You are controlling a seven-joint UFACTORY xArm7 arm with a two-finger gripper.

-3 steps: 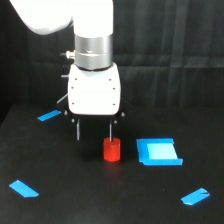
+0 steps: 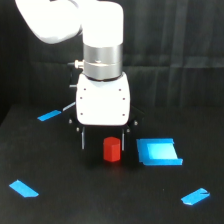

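Note:
A small red block (image 2: 112,150) stands on the dark table near the middle of the camera view. Over it is my white gripper (image 2: 103,141), its thin dark fingers pointing down and spread wide apart. In this view the block appears between the two fingers, close to the right one and with a clear gap to the left one. Whether a finger touches the block, I cannot tell.
Right of the block lies a pale square outlined in blue tape (image 2: 160,151). Blue tape strips mark the table at the back left (image 2: 49,115), front left (image 2: 23,188) and front right (image 2: 195,197). The dark surface around is otherwise clear.
My gripper has moved right and lower, so the block now appears between its fingers; before, it appeared below the right finger. The block seems to be in the same place.

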